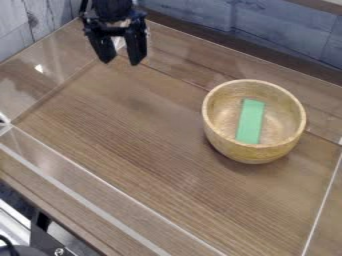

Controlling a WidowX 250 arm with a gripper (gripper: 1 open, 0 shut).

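Note:
My gripper (116,60) is at the upper left, a dark shape over the wooden table, with its fingers apart and pointing down. A small whitish thing shows just behind it, too hidden to identify. On the right, a yellow bowl (281,110) holds a green block (250,121) lying inside it.
The wooden table (147,170) is bare across the middle and front. Its edge runs along the left side, with a dark area and cables at the lower left corner. A blue-grey surface lies beyond the table at the upper right.

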